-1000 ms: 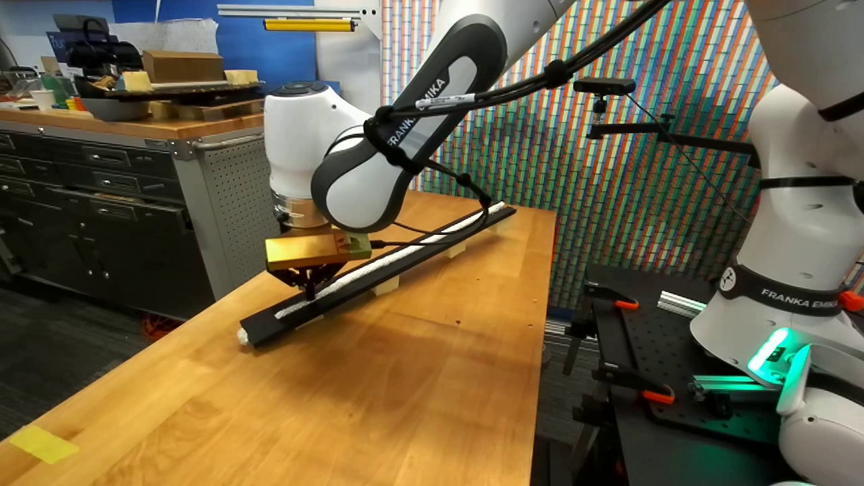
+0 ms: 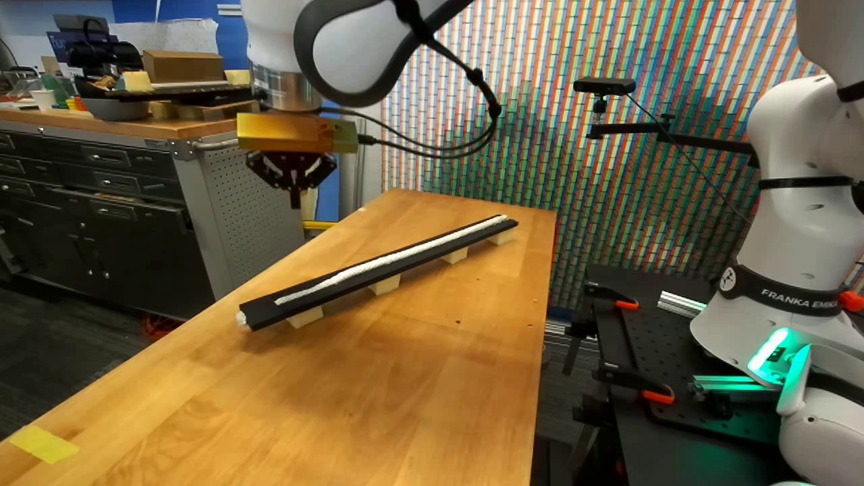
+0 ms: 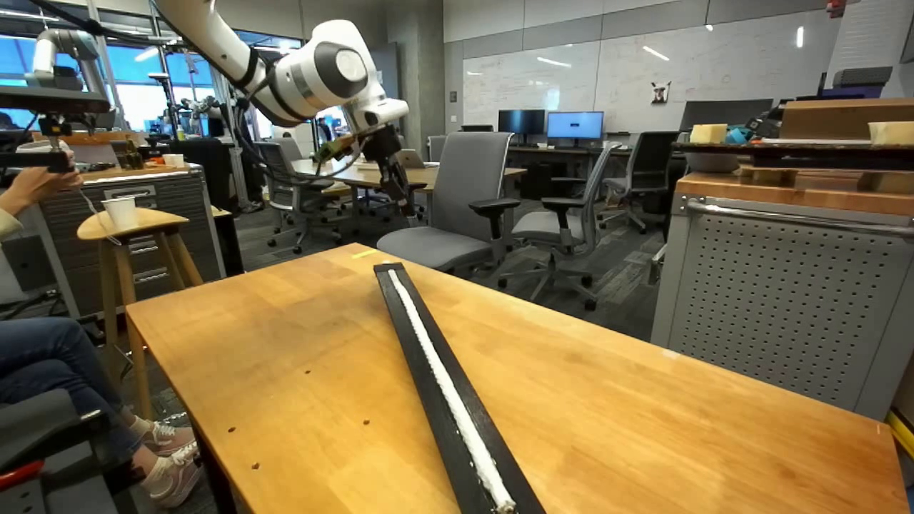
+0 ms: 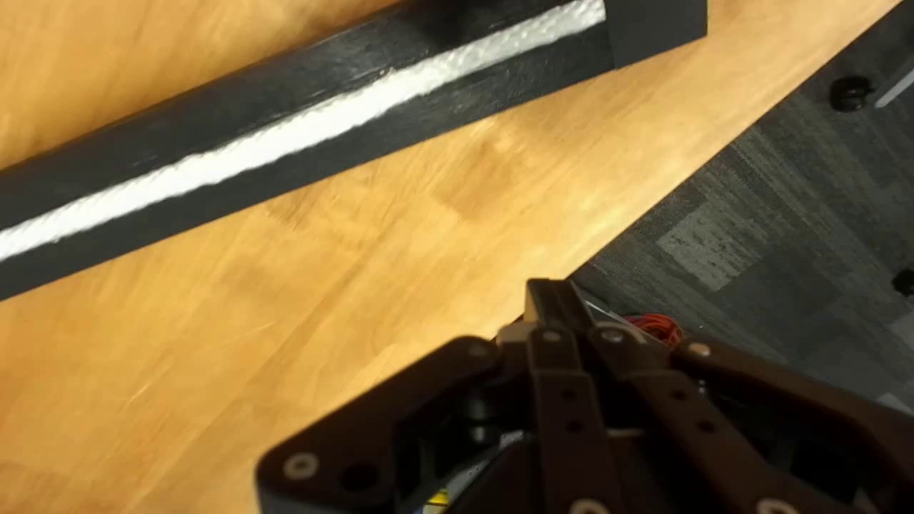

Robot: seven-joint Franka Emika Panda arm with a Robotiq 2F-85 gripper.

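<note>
A long black channel (image 2: 348,279) lies diagonally across the wooden table, raised on small pale blocks. White rope (image 2: 405,254) runs along its groove, and a white tuft pokes out at the near end. In the wrist view the rope (image 4: 317,124) sits in the channel (image 4: 505,94) up to a black end section. High above the table's left edge, well clear of the channel, my gripper (image 2: 295,202) points down. Its fingers (image 4: 557,300) are together in the wrist view, with nothing seen between them. The far side of the gripper is hidden.
Pale blocks (image 2: 385,284) support the channel. Yellow tape (image 2: 44,444) marks the table's near left corner. A drawer cabinet (image 2: 105,210) stands left beyond the table, and a second white arm (image 2: 786,243) to the right. The near tabletop is clear.
My gripper has risen from the channel and shifted slightly left. The channel's near end has moved up a little in view, and its far end sits slightly lower.
</note>
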